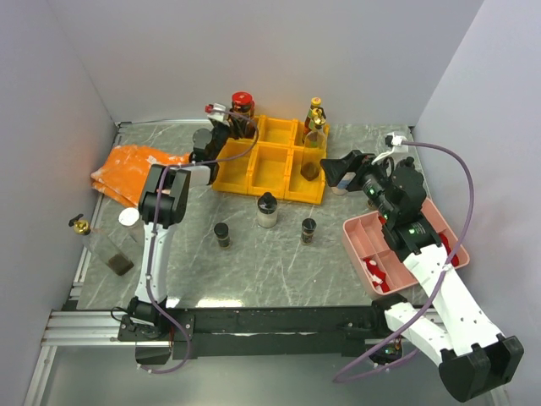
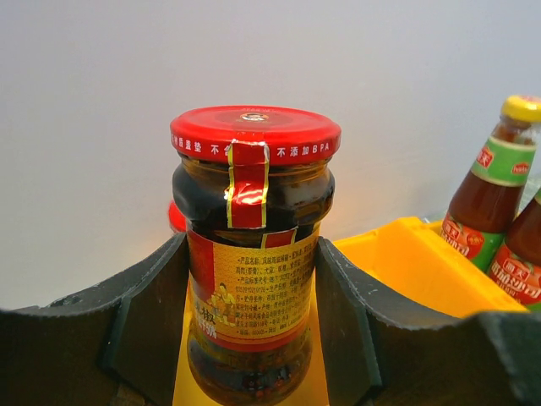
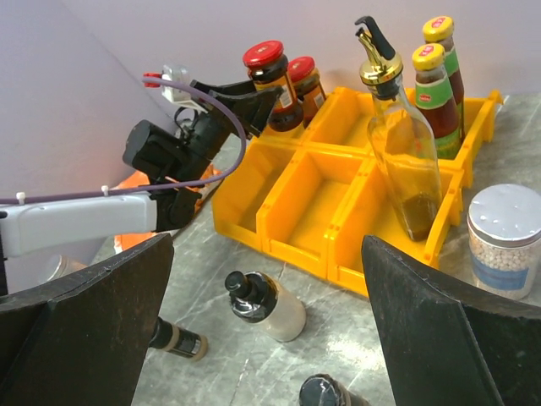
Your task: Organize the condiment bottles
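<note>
My left gripper is shut on a red-lidded sauce jar (image 2: 254,292), with one finger against each side. The jar is upright at the back left of the yellow rack (image 1: 270,172); whether it rests on the rack's floor I cannot tell. A second red-lidded jar (image 3: 306,80) stands just behind it. Two yellow-capped sauce bottles (image 3: 436,101) occupy the rack's back right, and a gold-spouted glass bottle (image 3: 404,161) leans in the front right. Right of the rack, my right gripper is open and empty.
In front of the rack stand a black-capped bottle (image 1: 267,211) and two dark shakers. A white-lidded jar (image 3: 507,241) is right of it. At left lie an orange cloth (image 1: 131,172) and another glass bottle (image 1: 108,251). A pink tray (image 1: 368,254) is at right.
</note>
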